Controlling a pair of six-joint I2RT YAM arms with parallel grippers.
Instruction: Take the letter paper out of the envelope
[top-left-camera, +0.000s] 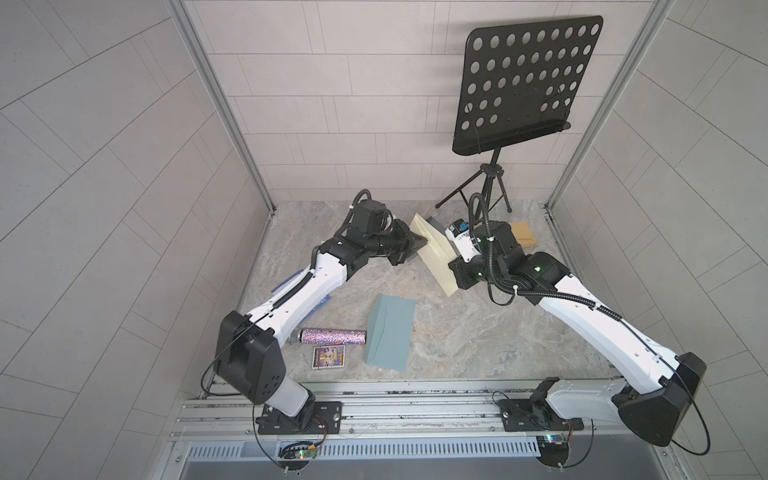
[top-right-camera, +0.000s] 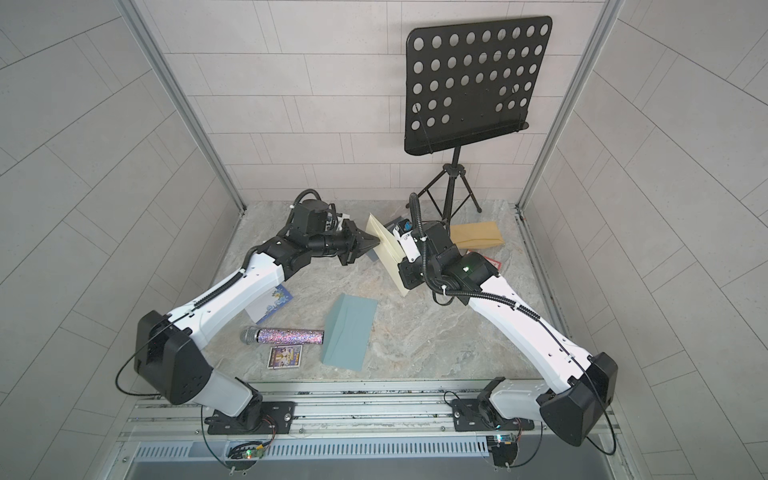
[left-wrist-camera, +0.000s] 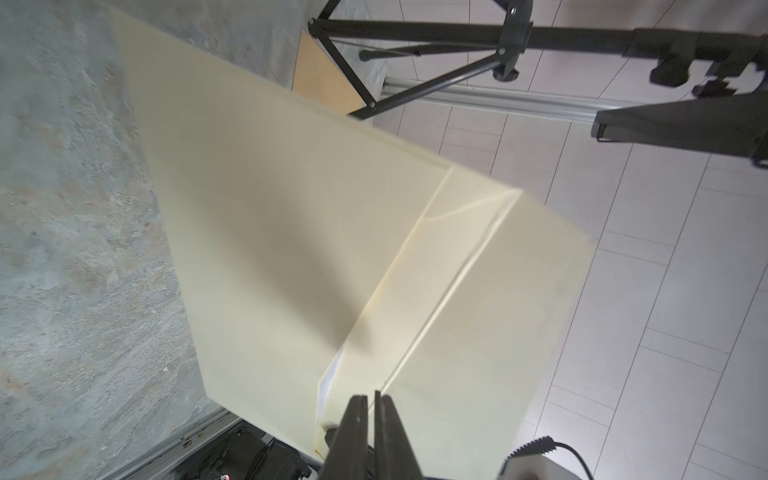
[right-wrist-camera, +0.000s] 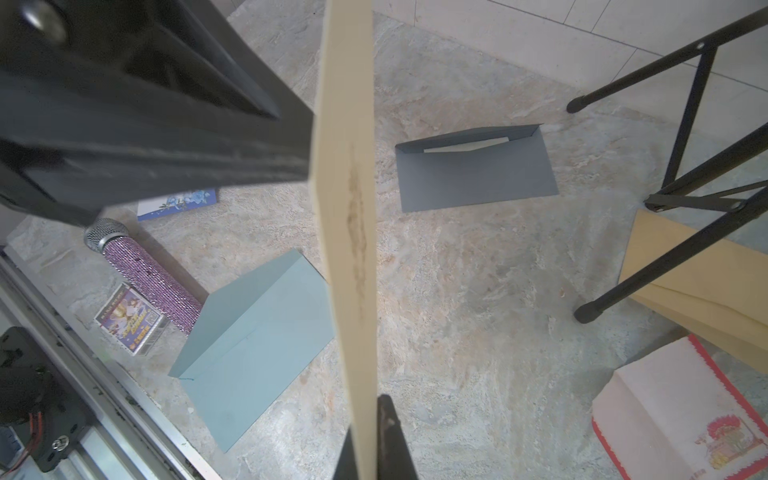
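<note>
A cream envelope (left-wrist-camera: 296, 240) hangs tilted in the air between both arms. Its flap stands open toward my left gripper, and a small white sliver of letter paper (left-wrist-camera: 325, 388) shows inside the mouth in the left wrist view. My right gripper is shut on the envelope, which appears edge-on between its fingers. My left gripper is right at the envelope's open side; its fingertips are slightly open, a narrow gap between them, and no paper can be made out there. In the top left view the left fingertips (top-left-camera: 421, 241) overlap the envelope's upper part.
On the tabletop lie a light blue envelope (top-left-camera: 390, 332), a grey envelope (right-wrist-camera: 480, 172) and a brown envelope (top-right-camera: 477, 235). A glittery microphone (top-right-camera: 292, 336) and a small card box (top-right-camera: 285, 357) sit front left. A music stand (top-left-camera: 524, 84) rises behind. Front right is clear.
</note>
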